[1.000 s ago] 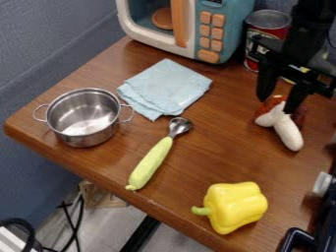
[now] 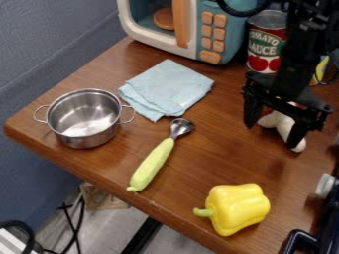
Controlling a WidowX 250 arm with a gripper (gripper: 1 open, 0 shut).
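Note:
My black gripper (image 2: 276, 111) is low at the right of the wooden table, directly over a white elongated object (image 2: 291, 139), whose upper part it mostly hides. I cannot tell whether the fingers are open or closed on it. A steel pot (image 2: 85, 135), a light blue cloth (image 2: 167, 85), a spoon (image 2: 181, 127) with a pale green handle (image 2: 151, 166) and a yellow pepper (image 2: 233, 209) lie to the left and front.
A toy microwave (image 2: 150, 22) and a tomato can (image 2: 265, 55) stand at the back. Black hardware lines the right edge. The middle of the table has bare wood.
My gripper has moved down onto the white object, covering its red part, which showed earlier. The other things are unmoved.

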